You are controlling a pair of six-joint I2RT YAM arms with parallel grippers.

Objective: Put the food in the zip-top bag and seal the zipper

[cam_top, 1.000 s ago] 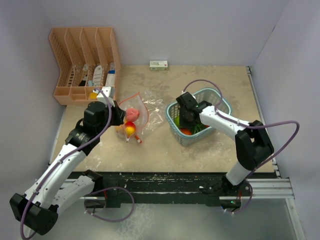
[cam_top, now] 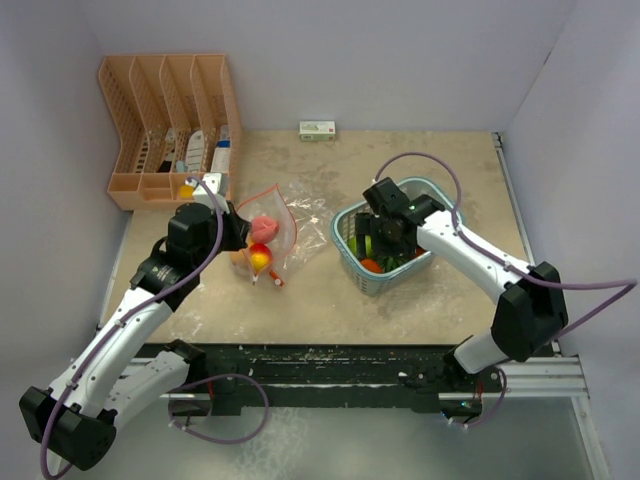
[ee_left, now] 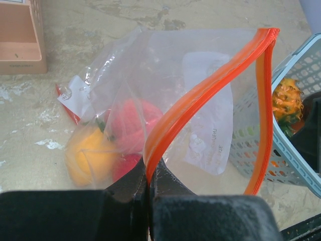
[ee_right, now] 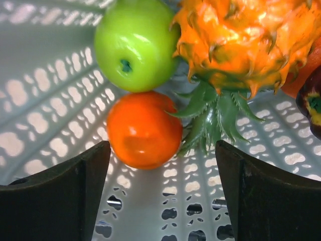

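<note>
My left gripper is shut on the red-zippered edge of the clear bag (ee_left: 195,60), holding its mouth up. Inside lie a yellow item (ee_left: 88,155), a pink-red one (ee_left: 130,123) and a smaller red one (ee_left: 125,165). My right gripper is open down inside the light blue basket (cam_top: 365,280), over an orange fruit (ee_right: 144,130). A green apple (ee_right: 136,42), a spiky orange fruit (ee_right: 246,37) with leaves and a dark fruit (ee_right: 311,105) are also in that basket.
A peach-coloured divided rack (cam_top: 140,190) stands back left. A small box (cam_top: 317,130) lies at the back middle. The table front (cam_top: 300,320) between the arms is clear.
My right gripper closed at the orange fruit in the light blue basket but didn't get hold of it. My right arm has shifted right and back within the basket area, uncovering more of the basket's front. The left arm and bag look unchanged.
</note>
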